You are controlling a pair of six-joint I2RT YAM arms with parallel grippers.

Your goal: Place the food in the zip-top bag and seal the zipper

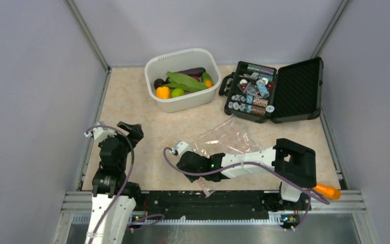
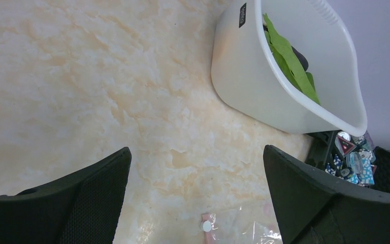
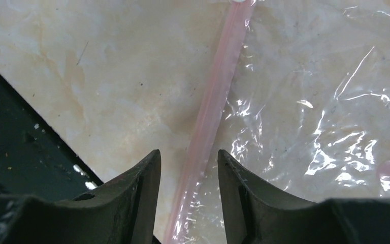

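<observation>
The clear zip top bag (image 1: 223, 137) lies flat near the table's middle front, its pink zipper strip (image 3: 208, 122) along the left edge. My right gripper hangs just over that strip, fingers apart on either side of it in the right wrist view, nothing held. My left gripper is open and empty over bare table, left of the bag. The food sits in a white bin (image 1: 182, 104) at the back: eggplant (image 1: 190, 71), green leafy piece (image 1: 185, 81), yellow pepper (image 1: 163, 92), lime (image 1: 177, 93) and others.
An open black case (image 1: 297, 89) of small items stands at back right. An orange object (image 1: 326, 191) lies at the right front beside the right arm's base. The left part of the table (image 1: 117, 96) is clear. A dark rail (image 3: 15, 132) runs along the front edge.
</observation>
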